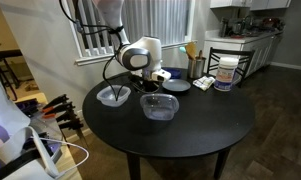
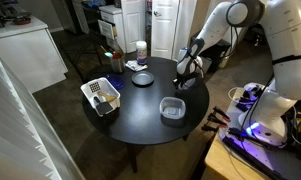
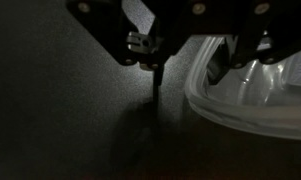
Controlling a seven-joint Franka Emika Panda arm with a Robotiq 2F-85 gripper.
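A clear plastic container [image 1: 159, 106] stands near the middle of the round black table. In the wrist view, my gripper straddles a wall of a clear container [image 3: 250, 114]. One dark finger [image 3: 158, 88] is outside the rim, with a gap to the wall, and the other finger [image 3: 219, 65] is over the inside. The fingers stand part open and are not clamped on the wall. From the side, the arm hides part of that container [image 2: 193, 94].
A second clear container [image 2: 173, 112] is on the table toward the left in exterior view 1. Farther back are a dark plate [image 2: 142, 78], a white tub [image 2: 141, 48], a utensil holder [image 2: 117, 63] and a white basket [image 2: 95, 104]. The table's right side in exterior view 1 is bare.
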